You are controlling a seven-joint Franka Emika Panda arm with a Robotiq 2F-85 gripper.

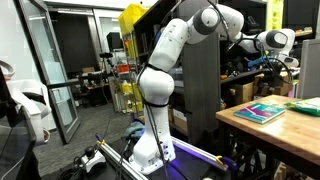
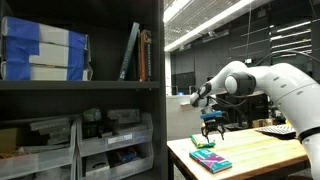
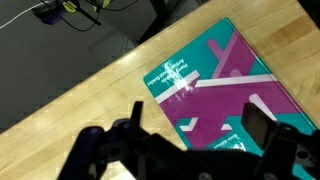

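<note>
A teal, purple and white book lies flat on the wooden table; the wrist view shows its printed cover, with the lower part hidden behind my gripper. Exterior view 1 has the same book near the table's edge, and exterior view 2 shows the book at the near end. My gripper is open, its black fingers wide apart with nothing between them. From the side, the gripper hangs above the table, clear of the book.
A green object rests on the table beyond the book. A tall dark shelf with boxes and bins stands left of the table in exterior view 2. Bare wood extends left of the book.
</note>
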